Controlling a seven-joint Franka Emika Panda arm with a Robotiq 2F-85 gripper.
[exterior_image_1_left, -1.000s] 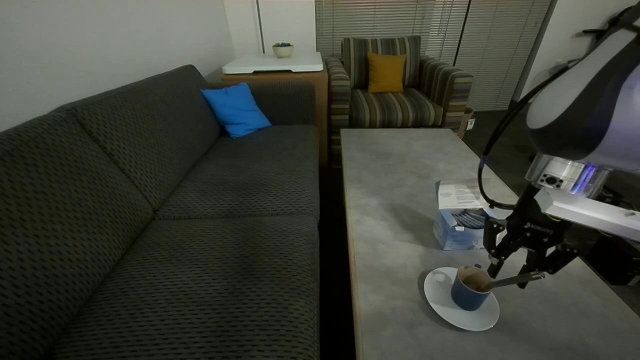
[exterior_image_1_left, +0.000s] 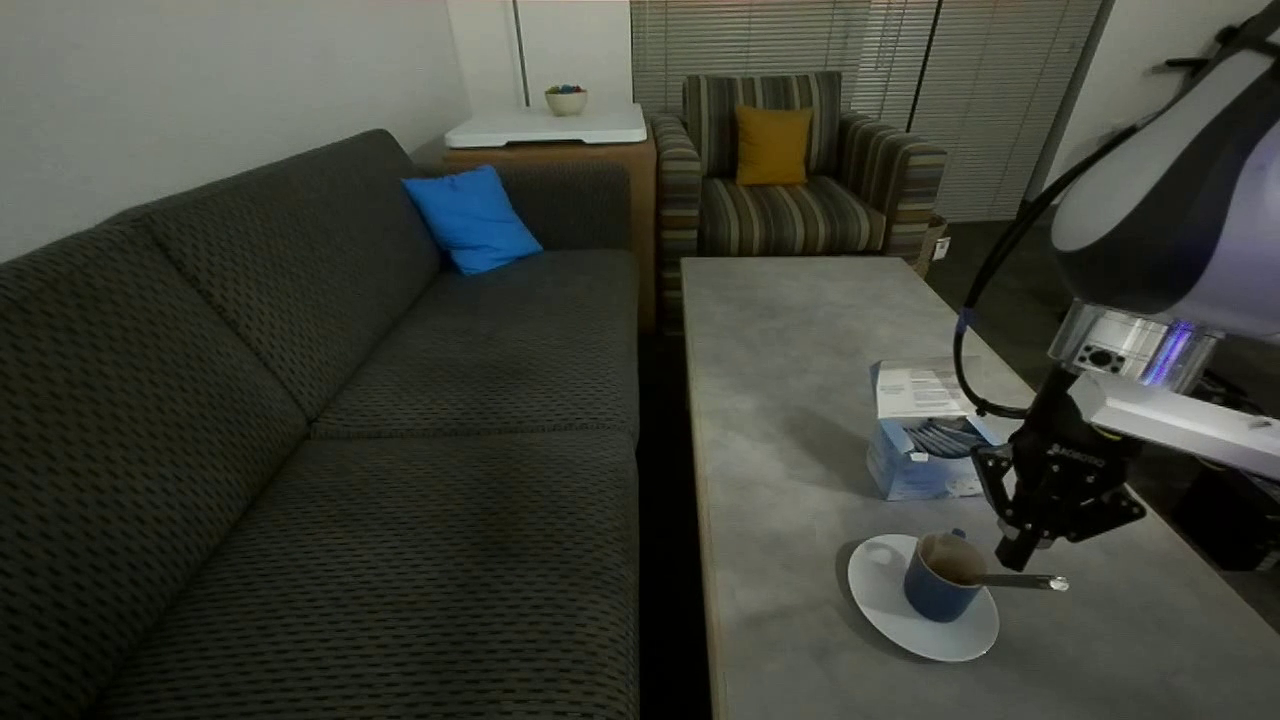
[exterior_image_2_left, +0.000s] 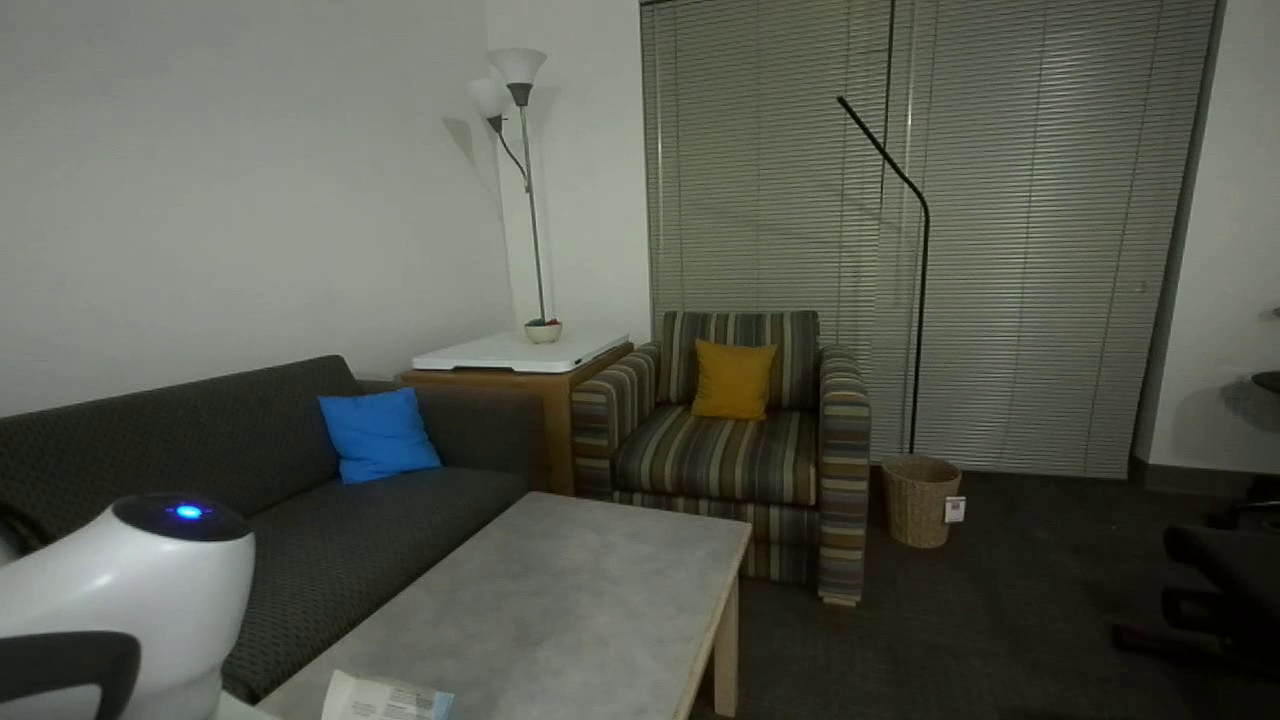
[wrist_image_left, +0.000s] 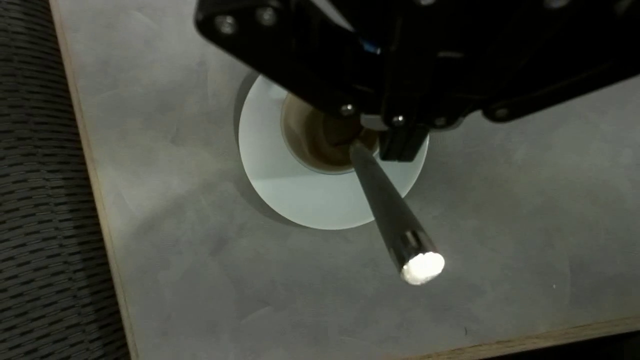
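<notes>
A blue cup (exterior_image_1_left: 939, 588) with brown liquid in it stands on a white saucer (exterior_image_1_left: 882, 596) near the front of the table. From the cup a metal spoon (exterior_image_1_left: 1020, 581) leans out over the rim; in the wrist view its handle (wrist_image_left: 387, 201) points toward the lower right. My gripper (exterior_image_1_left: 1015, 552) hangs just above and beside the cup. In the wrist view the gripper has its fingertips together, with no spoon visible between them. The handle lies outside the fingers; whether it touches them I cannot tell. Part of the cup's rim is hidden behind the gripper.
An opened blue-and-white box (exterior_image_1_left: 918, 462) with packets inside stands behind the cup, close to the gripper. The grey table (exterior_image_1_left: 792, 324) is clear toward its far end and left side. A dark sofa (exterior_image_1_left: 480, 480) runs along the left.
One second ago the fingers were apart. They have closed, and the handle has turned slightly. My gripper missed the metal spoon, which still leans in the cup, and is now empty.
</notes>
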